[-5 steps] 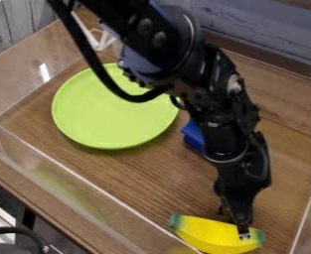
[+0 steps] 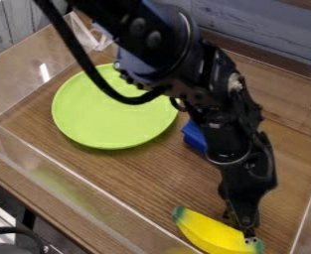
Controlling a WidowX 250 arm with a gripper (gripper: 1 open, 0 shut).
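The black arm reaches down from the top to the front right, where my gripper is low over a yellow toy banana with green tips, its fingertips at or touching the banana's right part. Whether anything is between the fingers is hard to see; the gripper looks shut. A light green plate lies at the left of the wooden surface.
A blue object sits behind the arm, right of the plate, partly hidden. Clear walls edge the wooden surface at left and front. Bare wood shows at the right and between plate and banana.
Since a second ago the banana has tilted, its left end higher and its right end lower in the view. The arm has shifted only slightly.
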